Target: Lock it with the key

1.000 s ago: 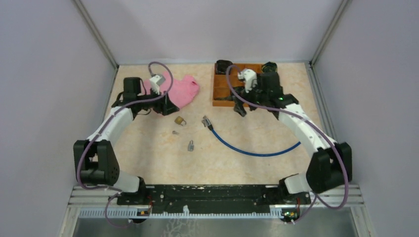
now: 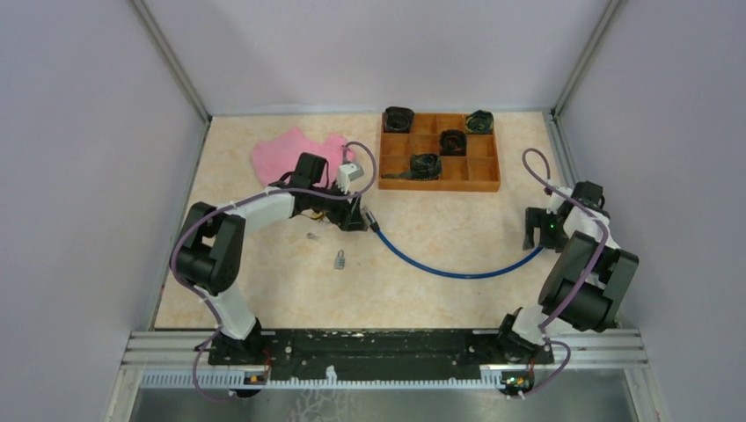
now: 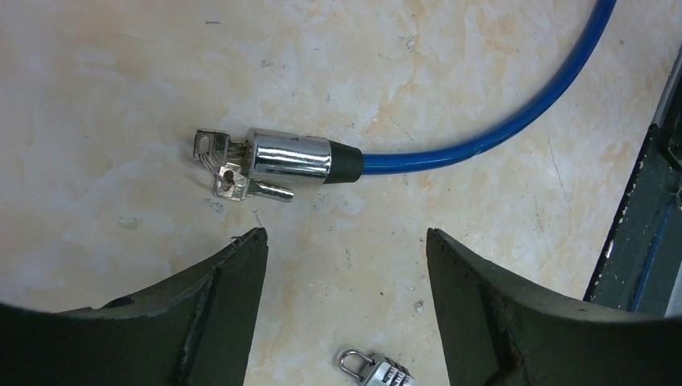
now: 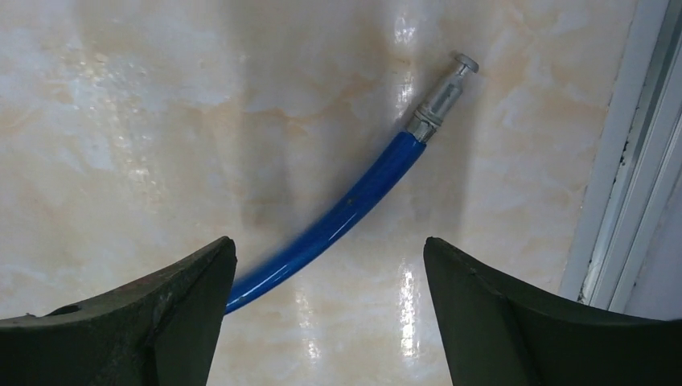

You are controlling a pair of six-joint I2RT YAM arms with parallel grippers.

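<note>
A blue cable lock (image 2: pixel 457 274) curves across the table. Its silver lock head (image 3: pixel 285 157) has two keys (image 3: pixel 229 183) on a ring at its end, one apparently in the keyhole. My left gripper is open above the lock head, nothing between its fingers. My right gripper hangs open over the cable's free end, whose metal pin (image 4: pixel 438 100) lies on the table between and beyond the fingertips.
A small silver padlock (image 2: pixel 340 260) lies nearer the front. A pink cloth (image 2: pixel 281 158) is at the back left, a wooden compartment box (image 2: pixel 479 176) at the back. A metal rail (image 4: pixel 603 225) borders the right side.
The left arm has moved right to above the lock head. The right arm has swung from over the box to the right edge, above the cable's free end.
</note>
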